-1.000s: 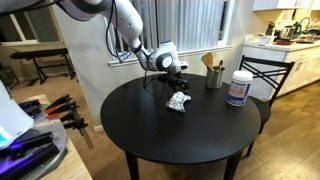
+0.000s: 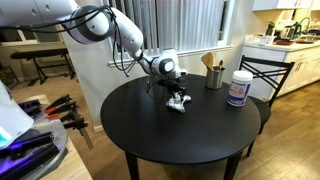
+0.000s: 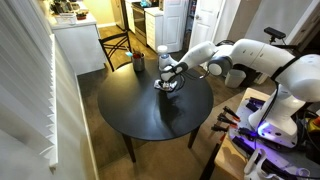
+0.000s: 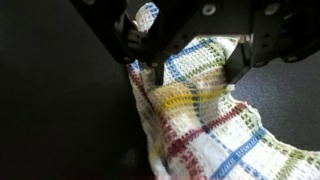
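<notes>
A checked cloth, white with blue, yellow, red and green stripes (image 4: 200, 135), lies bunched on the dark round table (image 2: 150, 125). In exterior view 1 the cloth (image 2: 178, 103) is a small pale heap near the table's middle. My gripper is down at the cloth, its dark fingers (image 4: 238, 62) apart on either side of a raised fold in the wrist view. Whether both fingers touch the fold is hard to tell. From exterior view 2, the arm's wrist (image 3: 172, 67) largely hides the gripper and cloth.
A white tub with a blue label (image 2: 239, 88) stands at the table's right. Behind it is a utensil holder (image 2: 214, 78) with wooden tools. A black chair (image 2: 270, 80) stands beyond the edge. The table's near and left parts are bare.
My arm has come down slightly and toward the cloth over the last second, and the gripper now covers part of it. The cloth's place on the table looks nearly the same.
</notes>
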